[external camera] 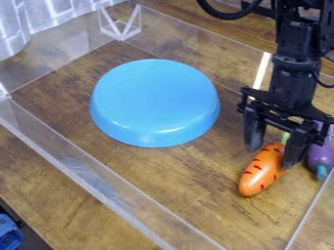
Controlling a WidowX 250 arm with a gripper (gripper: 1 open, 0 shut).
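Note:
My black gripper [276,141] hangs at the right side of the view, just over an orange toy carrot [261,175] with dark stripes, which lies on the wooden floor of the bin. The fingers reach down around the carrot's upper end, and I cannot see clearly whether they touch it or how far apart they are. Beside them on the right, a purple toy [321,161], probably an eggplant, is partly hidden by the gripper.
A large upturned blue bowl [154,101] sits at the centre left. Clear plastic walls bound the wooden floor [156,186]. A blue object [8,232] is at the bottom left edge. The floor below the bowl is clear.

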